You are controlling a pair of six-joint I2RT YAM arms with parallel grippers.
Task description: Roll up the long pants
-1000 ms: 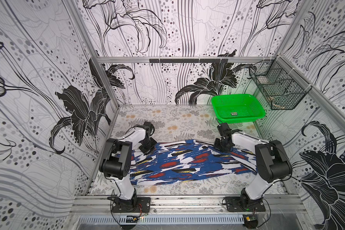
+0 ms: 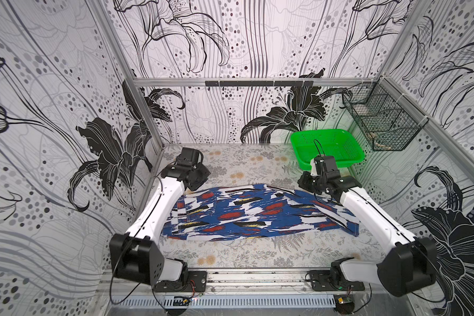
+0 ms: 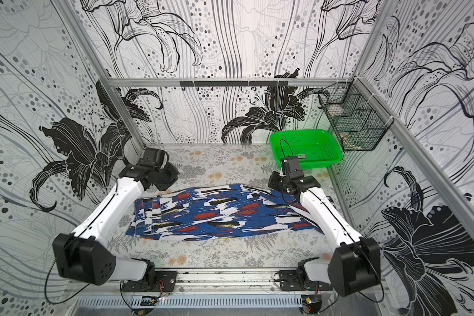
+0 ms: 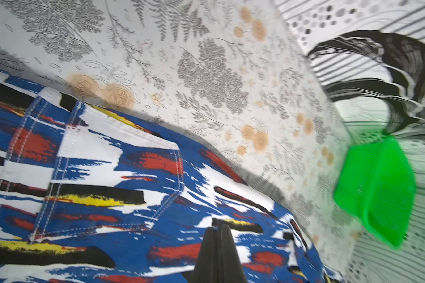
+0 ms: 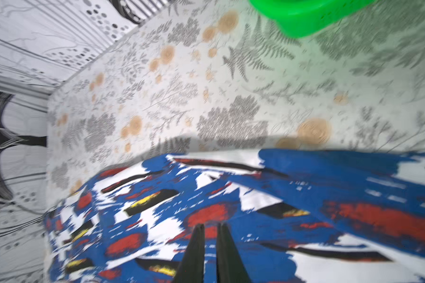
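Note:
The long pants (image 2: 247, 213), patterned in blue, white, red, black and yellow, lie lengthwise left to right across the table. A stitched pocket (image 4: 127, 174) and seams show near their left end. Toward the right, one layer (image 5: 373, 207) crosses diagonally over the rest. My left gripper is over the left part, its fingers together and no cloth visible between them. Above the right half, my right gripper has a narrow gap between its fingers, with nothing gripped there. The right arm covers part of the pants' right end in the top views.
A green basket (image 2: 298, 152) stands at the back right of the table, just beyond the right gripper. A black wire rack (image 2: 389, 126) hangs on the right wall. Bare table (image 2: 237, 163) lies behind the pants, and a narrower strip in front.
Both grippers have moved back, away from the table's front edge, and the arms have spread outward. The pants have shifted back too, and their front edge lies farther from the rail.

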